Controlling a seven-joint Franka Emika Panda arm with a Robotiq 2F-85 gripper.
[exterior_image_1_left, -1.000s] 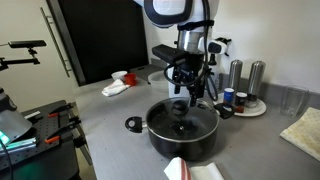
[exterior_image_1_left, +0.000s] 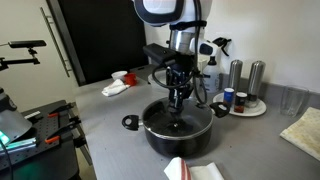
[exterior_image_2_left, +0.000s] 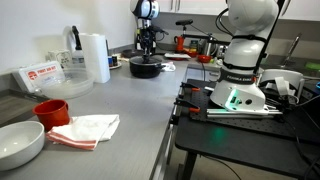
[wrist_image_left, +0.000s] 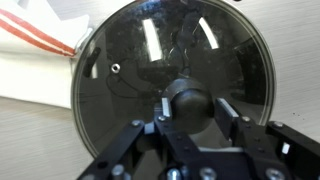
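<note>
A black pot (exterior_image_1_left: 180, 146) with two side handles stands on the grey counter, a dark glass lid (wrist_image_left: 120, 103) over its top. The lid's round black knob (wrist_image_left: 188, 97) sits between the fingertips of my gripper (exterior_image_1_left: 177, 106), which is shut on it from above. In the wrist view the gripper partly covers the knob and the near side of the lid. The lid appears to rest on the pot; any small gap under its rim cannot be made out. In the second exterior view, the pot (exterior_image_2_left: 146, 69) stands far off under the arm.
A striped cloth (exterior_image_1_left: 205, 172) lies in front of the pot. Behind it are tall grinders (exterior_image_1_left: 254, 78) and small jars on a tray. Clear counter lies left of the pot. A red mug (exterior_image_2_left: 52, 114) and white bowl (exterior_image_2_left: 17, 145) stand far away.
My gripper has come down and leftward onto the lid's knob, which stood free of it a second ago. The pot has barely shifted.
</note>
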